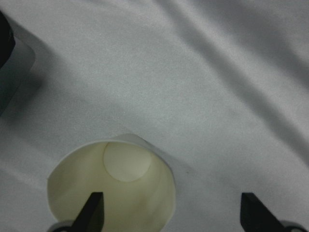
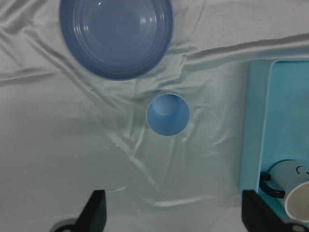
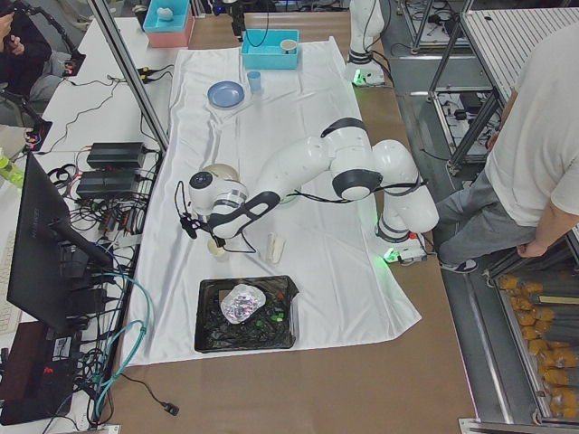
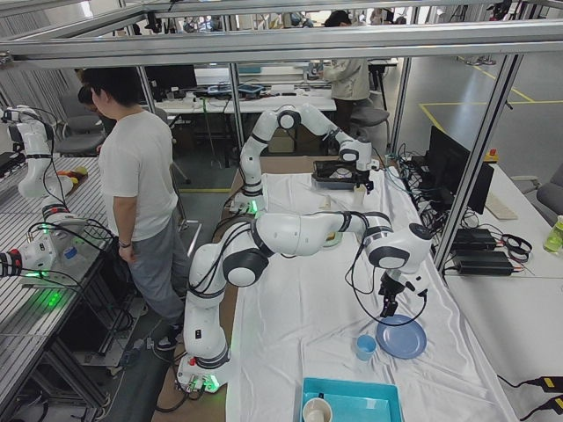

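Note:
A cream cup (image 1: pixel 111 198) stands upright on the white cloth, its mouth toward my left gripper, which stands open above it with nothing held. In the camera left view that cup (image 3: pixel 217 248) is partly under the arm. My right gripper is open over the far end, near a blue plate (image 2: pixel 116 34) and a blue cup (image 2: pixel 168 115). A turquoise tray (image 2: pixel 256 125) holds a mug (image 2: pixel 294 179) with a face drawn on it.
A black lined tray (image 3: pixel 208 334) with a silvery item stands at the near end. A pale object (image 3: pixel 276 249) lies between. A person (image 3: pixel 534 154) stands beside the table at the right. Cables and monitors line the left.

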